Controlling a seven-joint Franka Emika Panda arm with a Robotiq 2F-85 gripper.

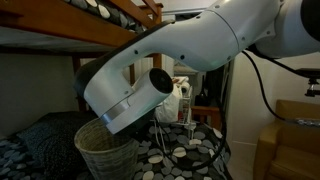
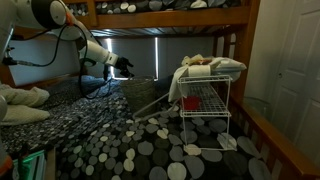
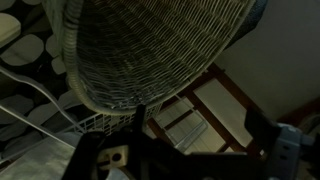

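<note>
A woven wicker basket (image 1: pixel 108 155) stands on the dotted bedding, its open mouth upward. In exterior view 2 the basket (image 2: pixel 140 95) is at the middle left, with my gripper (image 2: pixel 122 70) above and close to its rim. The wrist view shows the inside of the basket (image 3: pixel 150 55) across its upper part. Along the bottom of that view my gripper is open, its dark fingers wide apart with nothing held between them. In exterior view 1 the arm hides the gripper.
A white wire rack (image 2: pixel 208 118) holds a red item (image 2: pixel 192 103) and carries pale cloth (image 2: pixel 205 67) on top. Bunk rails (image 2: pixel 170 18) run overhead. A brown armchair (image 1: pixel 290 145) stands at the right. Dotted bedding (image 2: pixel 145 145) in front is mostly clear.
</note>
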